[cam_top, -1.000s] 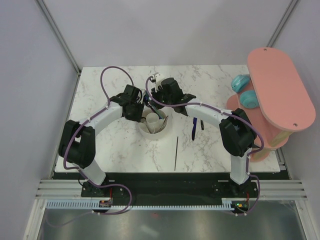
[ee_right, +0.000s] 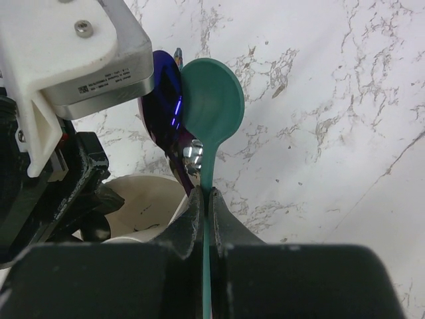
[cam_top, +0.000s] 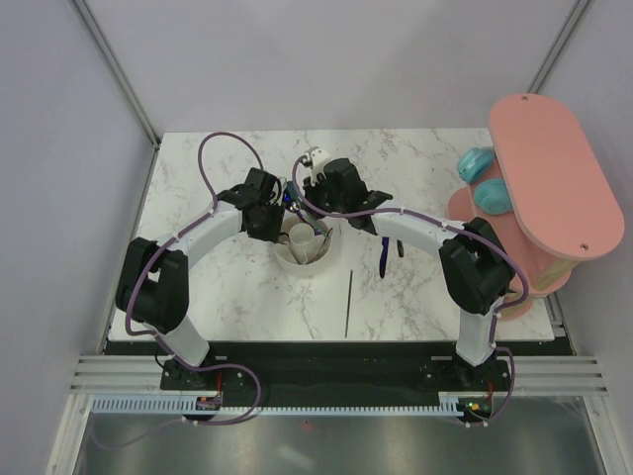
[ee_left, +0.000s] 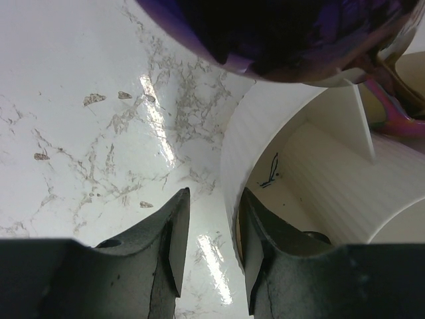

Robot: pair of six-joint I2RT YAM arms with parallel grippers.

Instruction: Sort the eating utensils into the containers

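Observation:
The round white container [cam_top: 309, 268] stands mid-table with several utensils and an inner cup in it. My left gripper is part open at its near-left edge, one finger inside and one outside; the container's rim [ee_left: 240, 179] runs between them, with a gap to the outer finger. A teal spoon [ee_right: 212, 100] passes between the fingertips of my right gripper, which is shut on its thin handle above the container's far side. Right beside it, a shiny purple-blue spoon leans out of the container; its bowl also fills the top of the left wrist view.
On the table to the right lie a blue utensil [cam_top: 384, 255], a small dark utensil [cam_top: 401, 247] and a thin dark stick [cam_top: 348, 304]. A pink rack [cam_top: 559, 178] with teal cups occupies the right edge. Both arms crowd closely around the container.
My right arm has shifted slightly to the right and toward the near edge of the table. The left arm and the container look unmoved.

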